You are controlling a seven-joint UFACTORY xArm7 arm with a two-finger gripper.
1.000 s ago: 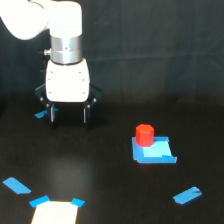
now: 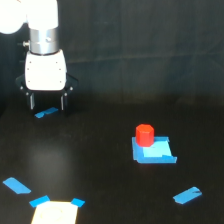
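A small red block (image 2: 145, 134) rests on a light blue square (image 2: 157, 150) edged with blue tape, right of the middle. At the upper left hangs my gripper (image 2: 48, 102), its dark fingers spread wide and nothing seen between them. It is well to the left of the red block and farther back, not touching it.
Blue tape (image 2: 46, 113) shows on the dark table just below the gripper. A pale patch (image 2: 55, 213) with blue tape at its corners is cut off by the front edge. More tape strips lie at left (image 2: 16, 186) and right (image 2: 187, 195). Between them the table is clear.
My arm and gripper have shifted left and slightly up in the picture. The blue tape beneath the gripper shows more now. The red block has stayed in place.
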